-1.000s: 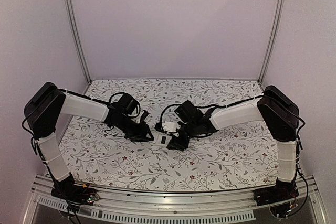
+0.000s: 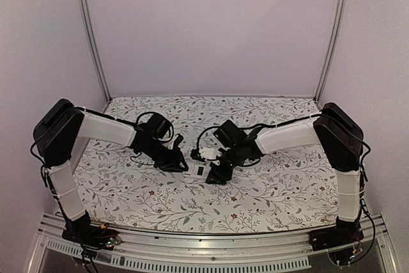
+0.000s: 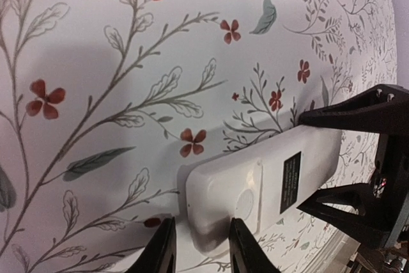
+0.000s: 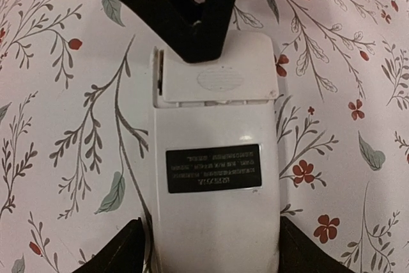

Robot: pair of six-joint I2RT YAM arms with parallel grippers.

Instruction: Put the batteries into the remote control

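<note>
A white remote (image 2: 197,171) with a black label lies back up on the floral mat between both arms. In the right wrist view its battery cover (image 4: 220,81) sits at the far end, with gaps along its side and lower edge. My left gripper is at that cover end, its fingertips close together over the edge; in the right wrist view its black tips touch the cover. My right gripper straddles the other end of the remote (image 4: 214,212), one finger against each side. No batteries can be made out.
The floral mat (image 2: 140,202) is clear around the arms, bordered by pale walls (image 2: 211,30) and a metal front rail (image 2: 211,247).
Both arms have shifted slightly to the right in the top view, with the remote between them.
</note>
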